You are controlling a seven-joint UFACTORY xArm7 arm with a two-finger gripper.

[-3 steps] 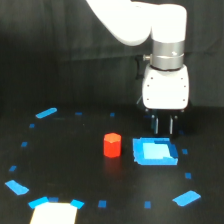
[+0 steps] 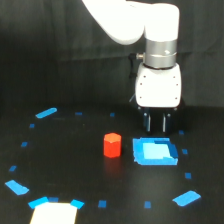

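A small red block (image 2: 112, 145) stands on the dark table, near the middle of the view. To its right is a blue square frame or shallow tray (image 2: 139, 151) with a pale patch inside; its depth is hard to tell. My gripper (image 2: 156, 122) points down just behind the blue tray in the picture, apart from the red block. Its two thin dark fingers show a gap between them with nothing visible in it.
Blue tape strips and small blue squares mark the dark table. A white-and-tan object (image 2: 53, 213) is cut off at the lower left edge. The table left of the red block is mostly clear, and a dark curtain (image 2: 60, 60) hangs behind.
My arm and gripper have shifted slightly left. The red block and the blue tray have stayed where they were.
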